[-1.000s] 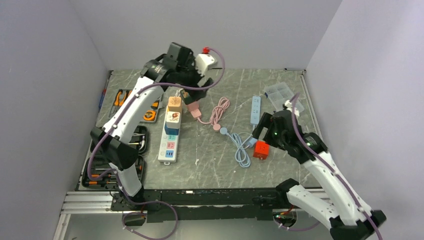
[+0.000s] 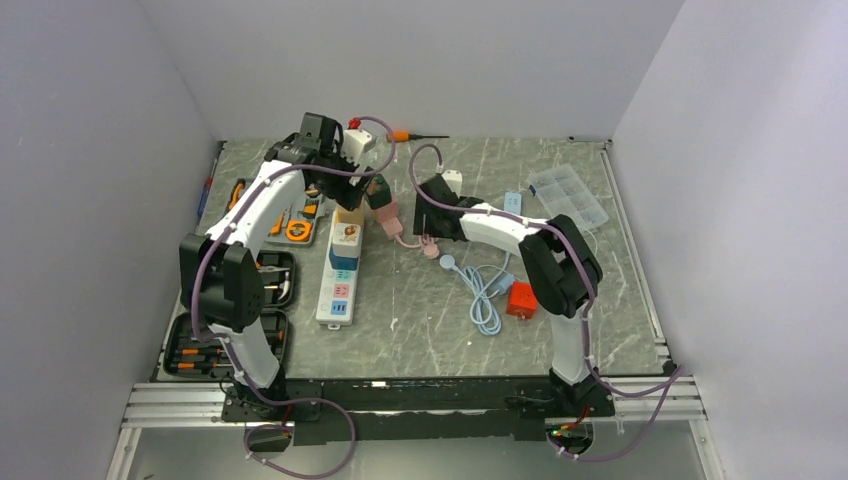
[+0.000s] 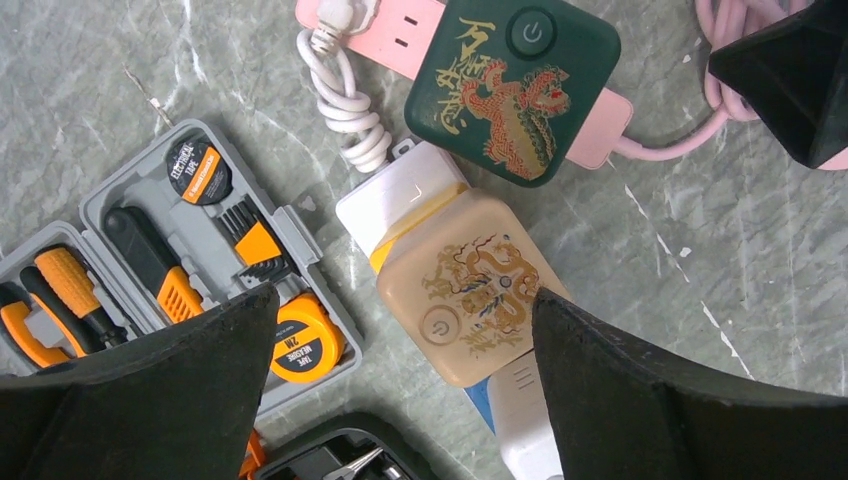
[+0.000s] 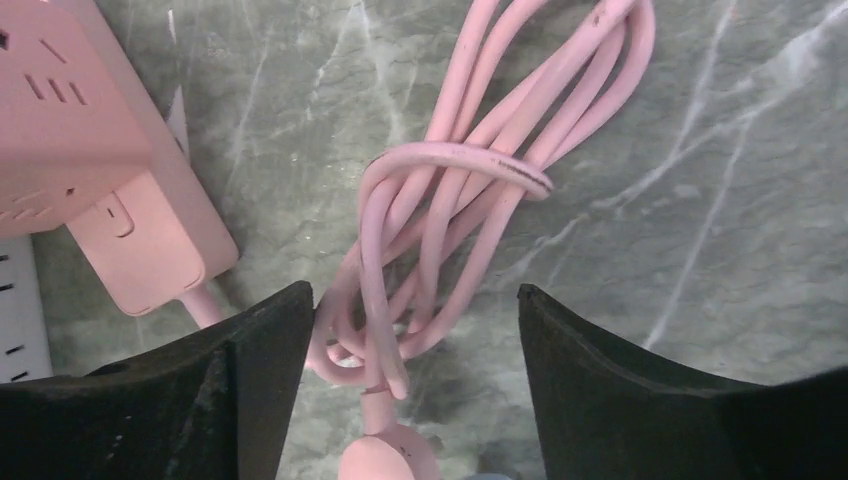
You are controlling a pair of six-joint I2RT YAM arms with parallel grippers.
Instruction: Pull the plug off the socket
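Note:
An orange-tan plug block (image 3: 468,285) with a dragon print sits on the white power strip (image 2: 337,295), beside a white-topped block on a blue base (image 2: 345,255). My left gripper is open over the tan block, its fingers on either side and apart from the left edge. A dark green plug block (image 3: 513,85) sits on the pink power strip (image 3: 597,130). My right gripper stands part open above the coiled pink cord (image 4: 430,240), with the cord visible between its fingers. The cord's round pink plug (image 4: 388,455) shows at the lower edge.
A blue coiled cord (image 2: 487,310) and a red block (image 2: 522,300) lie right of centre. The clear organiser (image 2: 568,193) stands at the back right. Tool cases (image 2: 225,345) line the left side. The front middle of the table is clear.
My left gripper has moved left over the tan block and lowered. The right gripper has swept left from the right side to the pink cord.

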